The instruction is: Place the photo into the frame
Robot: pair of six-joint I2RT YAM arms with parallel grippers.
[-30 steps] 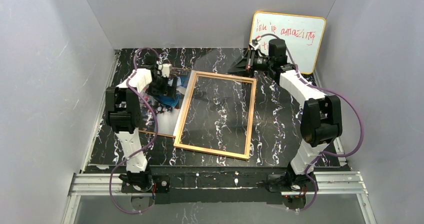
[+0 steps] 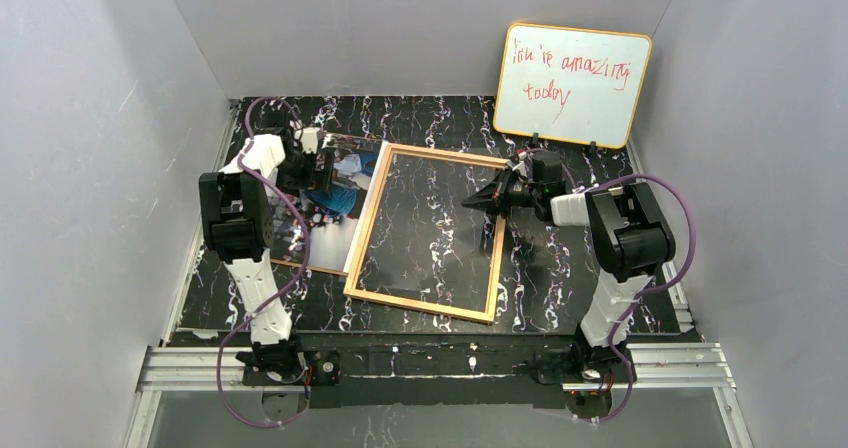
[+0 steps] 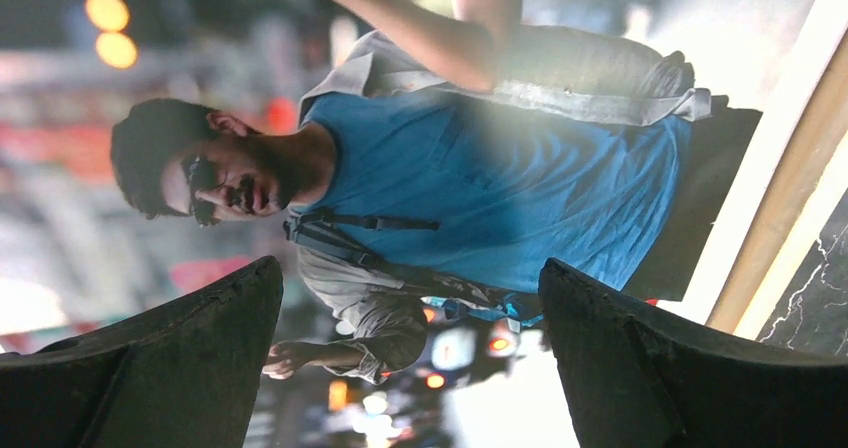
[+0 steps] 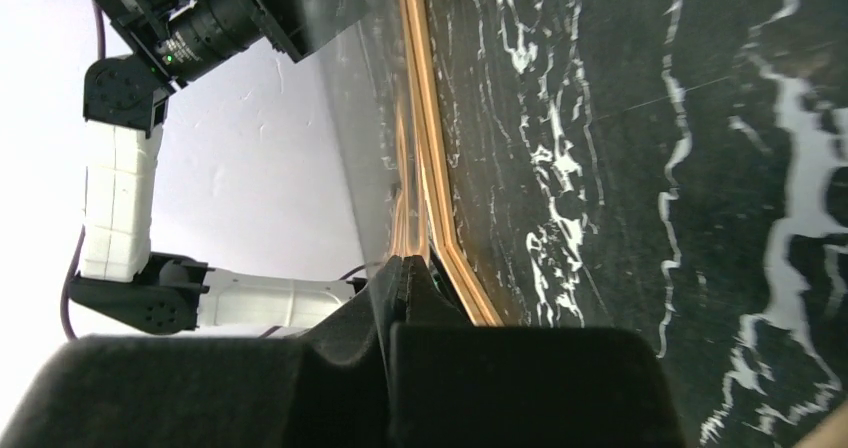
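Note:
The photo [image 2: 335,198], a street scene with a man in a blue shirt, lies flat at the left of the table. Its right edge meets the left side of the light wooden frame [image 2: 368,223], whose opening shows the dark marble below. Above the photo is my left gripper [image 2: 322,180], open; in the left wrist view the blue-shirted man [image 3: 480,188] shows between its spread fingers, nothing held. My right gripper [image 2: 470,205] is shut, crossing the frame's right side with its tips over the opening. A thin clear sheet is held between those fingers.
A whiteboard [image 2: 572,88] with red writing leans at the back right. Grey walls enclose the table on the left, back and right. Bare marble [image 2: 550,278] lies right of the frame.
The right gripper has come forward from the frame's back right corner to its right side. The frame has shifted slightly left and forward. The left gripper moved left a little.

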